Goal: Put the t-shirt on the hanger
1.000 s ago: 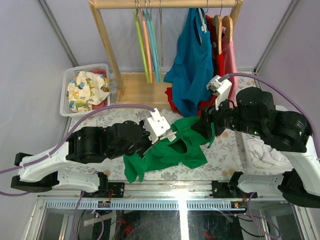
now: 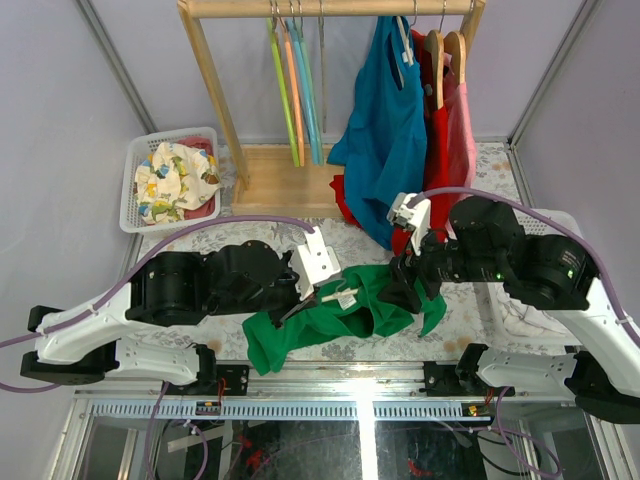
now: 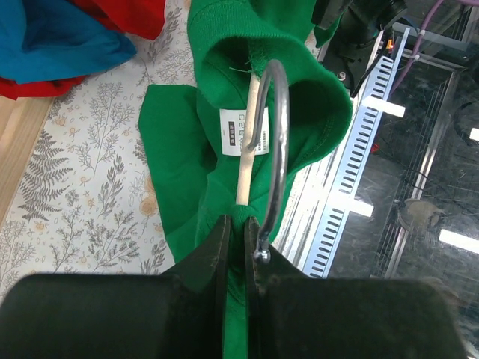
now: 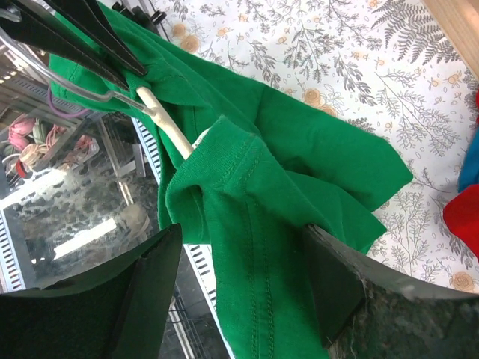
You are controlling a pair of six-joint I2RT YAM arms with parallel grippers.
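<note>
The green t-shirt [image 2: 330,325] hangs bunched between my arms. In the left wrist view, a pale wooden hanger [image 3: 248,142] with a metal hook [image 3: 278,149] lies partly inside it. My left gripper is shut on green cloth where the hanger's near end meets it; whether it also grips the hanger is hidden. The hanger's far end goes into the shirt's opening [image 3: 292,97], beside a white label [image 3: 233,132]. My right gripper stands open at the other side, a folded part of the shirt [image 4: 247,202] lying between its spread fingers.
Behind is a wooden rack [image 2: 330,8] with empty coloured hangers [image 2: 295,95], a blue garment [image 2: 385,125] and red ones. A basket of cloth [image 2: 175,185] stands at left, another basket [image 2: 530,300] at right. Patterned table [image 2: 300,235] shows in between.
My right gripper has moved toward the front and slightly left. The shirt's right side has come forward and spread to the right. My left arm has hardly moved.
</note>
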